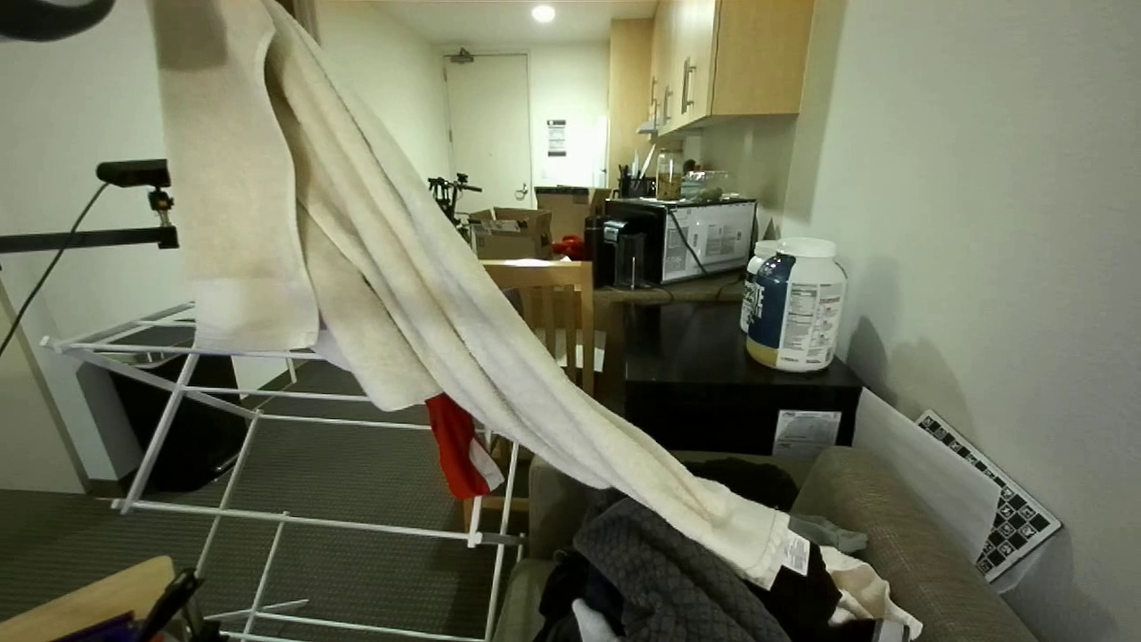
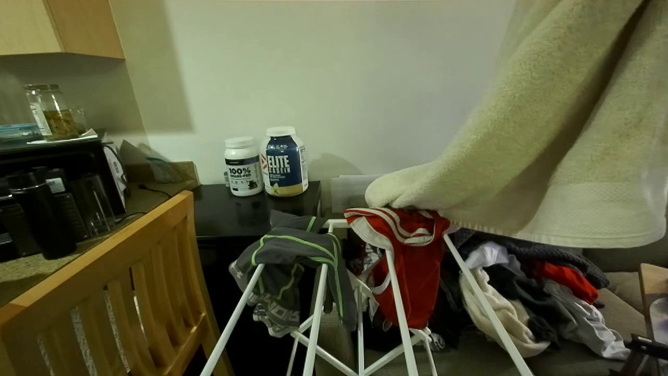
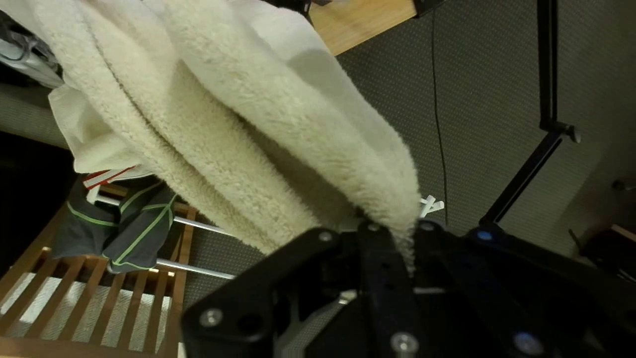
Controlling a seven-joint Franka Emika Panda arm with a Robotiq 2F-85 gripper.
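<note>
A long cream towel (image 1: 460,310) hangs from above the top edge in exterior view 1. It slopes down across the white drying rack (image 1: 321,525), and its lower end with a tag rests over the clothes on the couch. In the wrist view my gripper is shut on the bunched towel (image 3: 232,119), which fans out away from the fingers. Exterior view 2 shows the towel (image 2: 563,125) at the upper right, its hem above the rack and a fold touching a red garment (image 2: 413,269). Both exterior views leave the gripper out of frame.
A dark grey garment with green seams (image 2: 288,250) hangs on the rack beside the red one. More clothes (image 1: 669,578) are heaped on the couch. A wooden chair (image 2: 125,282) stands close to the rack. Most rack bars at left in exterior view 1 are bare.
</note>
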